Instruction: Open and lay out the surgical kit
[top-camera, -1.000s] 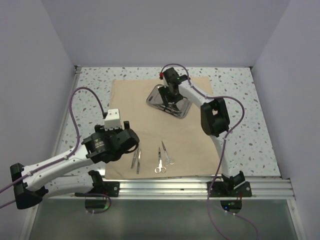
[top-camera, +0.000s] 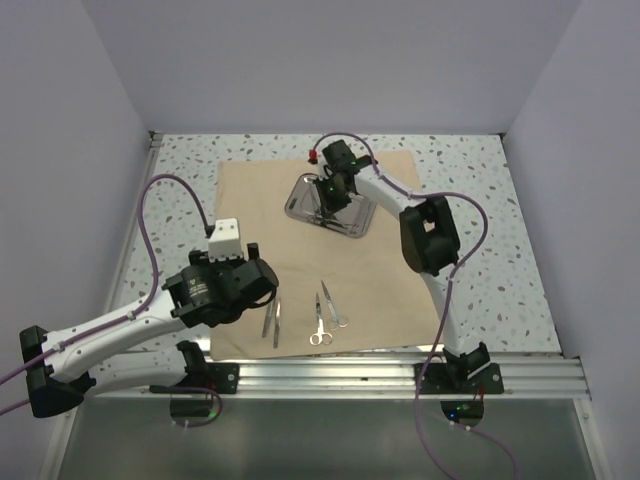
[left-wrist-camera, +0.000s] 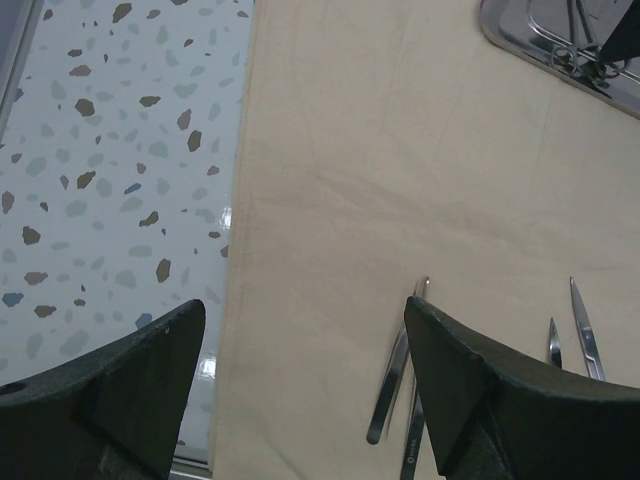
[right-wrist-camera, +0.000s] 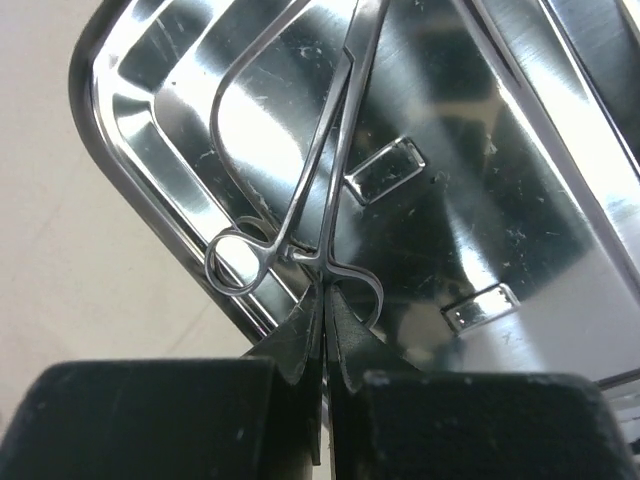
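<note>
The metal tray (top-camera: 355, 228) sits at the back of the beige cloth (top-camera: 250, 200), holding clamp-like instruments (right-wrist-camera: 340, 150). My right gripper is over the tray's edge, shut, its fingertips at the instruments' finger rings; I cannot see anything held between them. My left gripper hangs over the cloth's front left, open, with nothing visible between its fingers. Below it lie two slim tweezer-like instruments (left-wrist-camera: 390, 390). To their right are two pairs of scissors (top-camera: 319, 330), laid out on the cloth.
The speckled table (left-wrist-camera: 120, 200) borders the cloth on both sides, with walls beyond. The middle and left of the cloth are clear between the tray and the laid-out instruments.
My right gripper and the tray have shifted left and slightly toward the front, and the cloth has shifted a little left with them. The left arm looks unchanged.
</note>
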